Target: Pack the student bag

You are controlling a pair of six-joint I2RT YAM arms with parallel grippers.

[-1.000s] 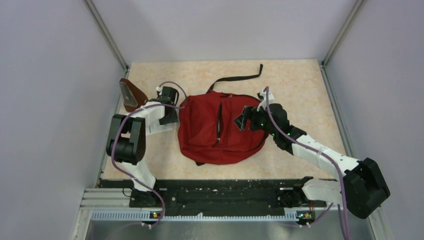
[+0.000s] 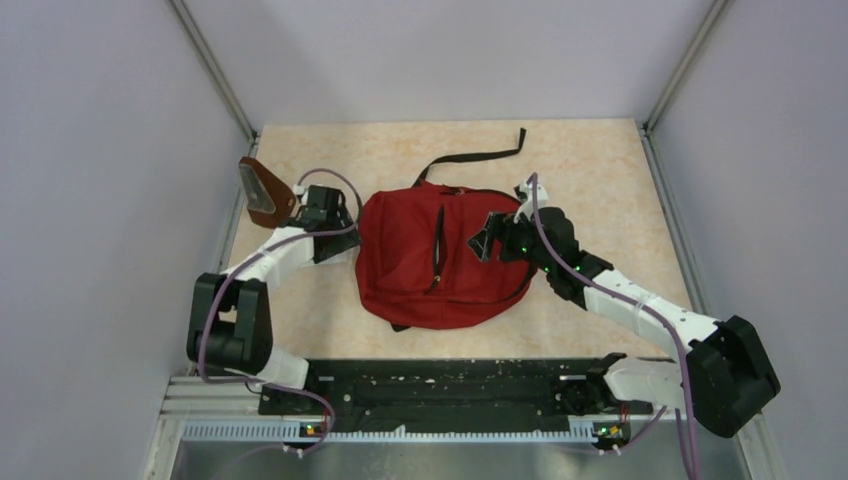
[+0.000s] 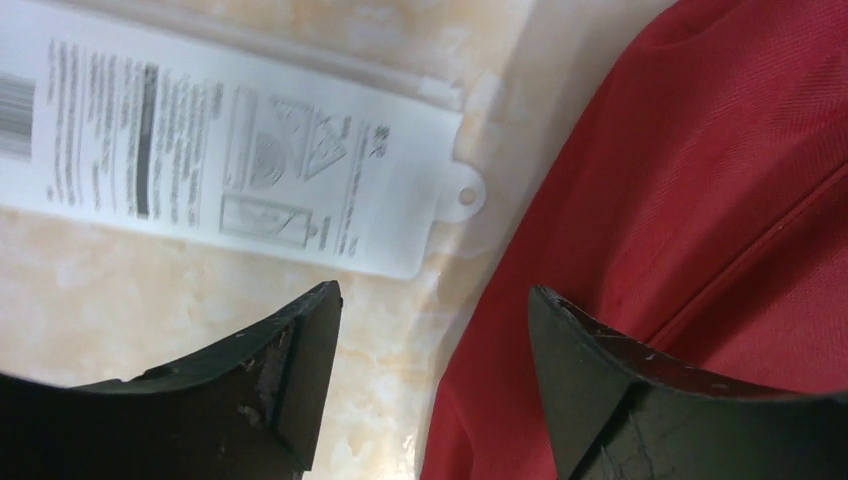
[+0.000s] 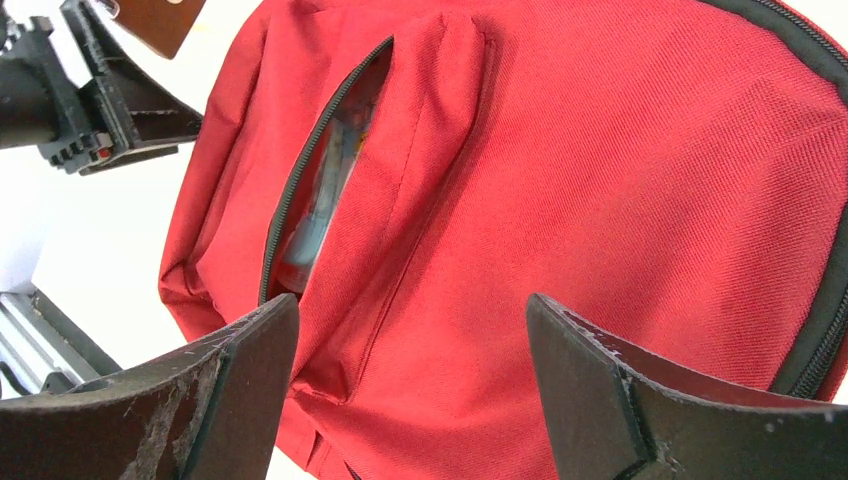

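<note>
The red bag (image 2: 400, 240) lies flat mid-table. In the right wrist view its zipped pocket (image 4: 290, 190) gapes, with a clear, pale item (image 4: 325, 190) partly visible inside. A flat white package (image 3: 330, 170) with printed text and a hang tab rests on the table left of the bag; my left arm covers much of it from above. Over the package's tab end and the bag's left edge, my left gripper is open, nothing between its fingers. My right gripper stands open above the bag's right half, holding nothing.
A brown case (image 2: 265, 192) with a grey panel stands at the table's back left, close behind the left gripper. The bag's black strap (image 2: 475, 157) stretches toward the back. Bare table (image 2: 610, 190) shows at the right.
The left arm has shifted left over the past second. The right arm, bag and case are still.
</note>
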